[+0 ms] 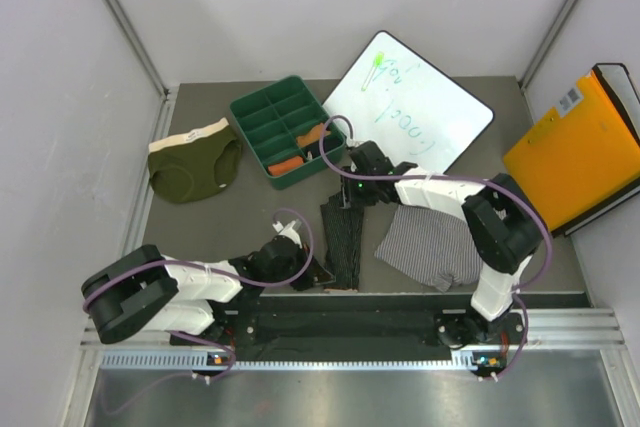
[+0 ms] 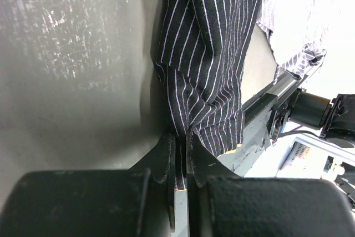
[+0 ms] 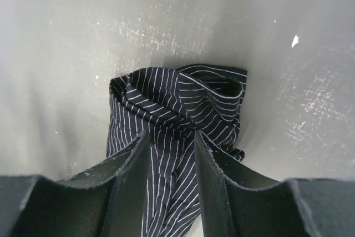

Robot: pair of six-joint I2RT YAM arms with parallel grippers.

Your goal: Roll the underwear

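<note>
The dark pinstriped underwear (image 1: 342,247) lies as a long narrow strip near the table's front. Its near end, with an orange edge, is pinched in my left gripper, which is shut on the cloth. Striped folds (image 2: 216,43) stretch away from those fingers. At the strip's far end hovers my right gripper, its fingers part open above the crumpled fabric (image 3: 166,104). Cloth shows below and between those fingertips, but I see no grip on it.
A green divided box (image 1: 262,119) with several rolled items stands behind. Olive underwear (image 1: 192,162) lies at left, a grey striped cloth (image 1: 432,245) at right. A whiteboard (image 1: 420,97) and a yellow-orange box (image 1: 565,152) occupy the back right.
</note>
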